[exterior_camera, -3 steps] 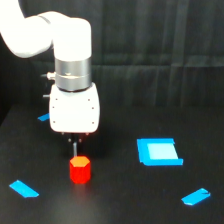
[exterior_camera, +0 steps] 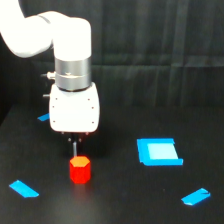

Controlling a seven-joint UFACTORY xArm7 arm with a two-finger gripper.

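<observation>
A red block (exterior_camera: 80, 171) with a six-sided top sits on the dark table at the left front. Above it, or just behind it from this view, hangs my white gripper (exterior_camera: 76, 151), pointing down. Only a thin, dark part of its fingers shows, ending close to the block's top edge. Whether they touch the block or stand apart from each other cannot be made out. On the right lies a flat blue square outline (exterior_camera: 143, 154) with a pale middle, and nothing stands on it.
Strips of blue tape lie on the table (exterior_camera: 120, 195) at the left front, the right front and behind the gripper at the left. A dark curtain (exterior_camera: 150, 60) closes off the back. Between block and square the surface is clear.
</observation>
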